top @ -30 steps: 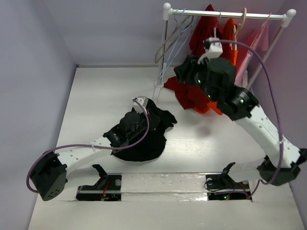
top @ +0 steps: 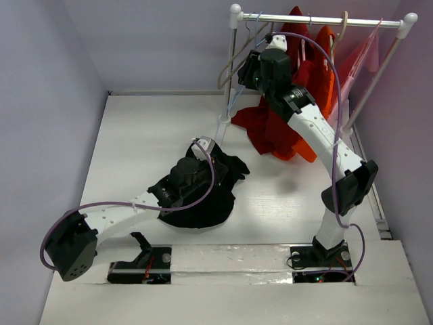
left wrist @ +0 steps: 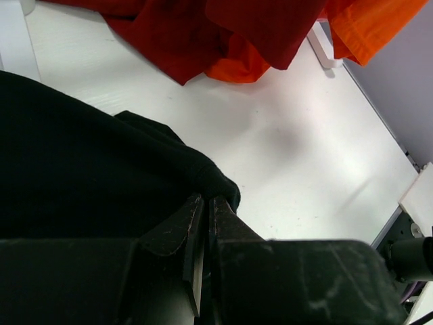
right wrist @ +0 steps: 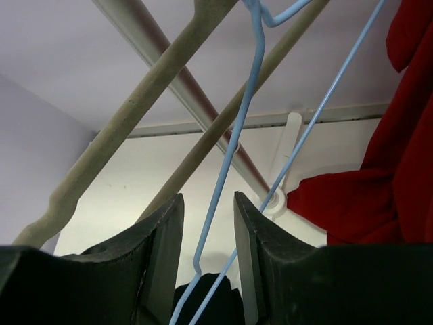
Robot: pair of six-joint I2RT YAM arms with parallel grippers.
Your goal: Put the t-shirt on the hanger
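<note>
The black t-shirt (top: 210,203) lies crumpled on the white table in the top view. My left gripper is shut at a fold of its dark cloth (left wrist: 88,156), which runs up to the fingertips and seems pinched between them. In the right wrist view a thin light-blue hanger (right wrist: 229,152) slants down into the gap of my right gripper. The fingers stand apart, with one hanger bar in the gap and the other passing by the right finger (right wrist: 248,233). Whether either finger touches it, I cannot tell.
The clothes rack's rail (top: 325,21) spans the back right. Close to the blue hanger hangs a thick beige hanger (right wrist: 128,128). Red clothes (top: 270,128) hang just to the right, with orange and pink ones beyond. The table's left part is clear.
The left arm and the t-shirt have barely shifted.
</note>
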